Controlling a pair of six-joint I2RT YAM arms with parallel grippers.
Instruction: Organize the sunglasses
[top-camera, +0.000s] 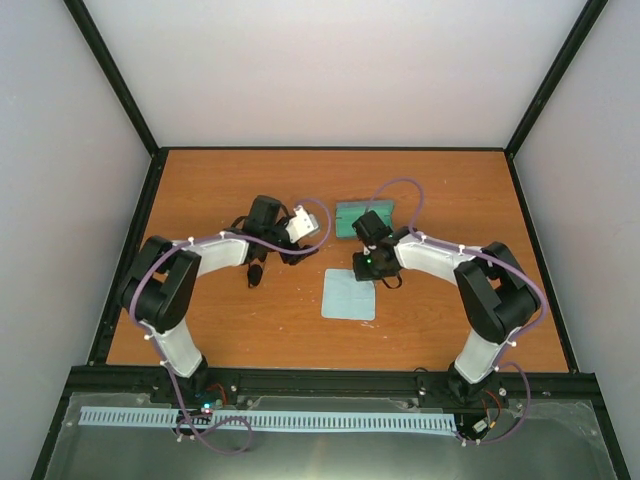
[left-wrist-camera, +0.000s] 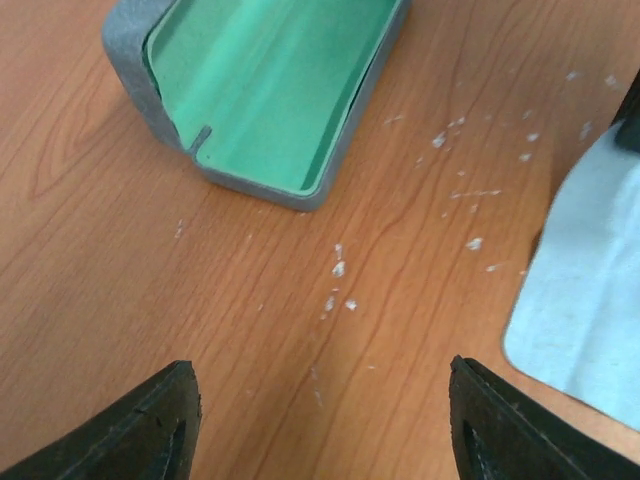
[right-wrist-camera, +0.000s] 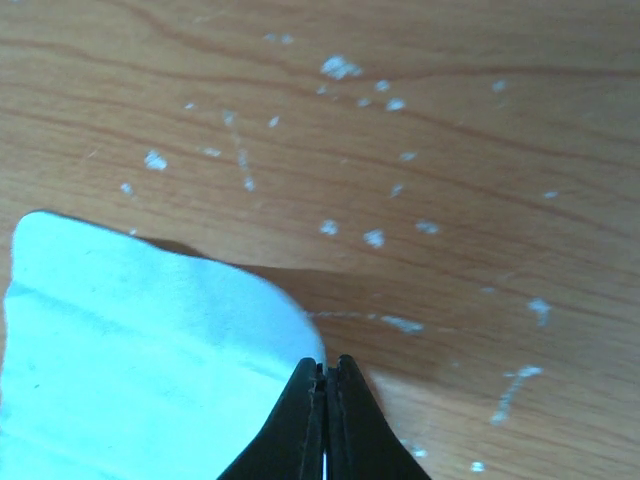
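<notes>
A light blue cloth lies flat in the middle of the table. My right gripper is shut on the cloth's corner at its edge. A green case with a grey rim stands open behind it. My left gripper hangs apart over bare wood, fingers open, left of the cloth and case. A small dark object shows beneath the left arm in the top view; what it is I cannot tell. No sunglasses are clearly visible.
Bare table spreads at the back left and along the front. Black frame edges and white walls bound the workspace.
</notes>
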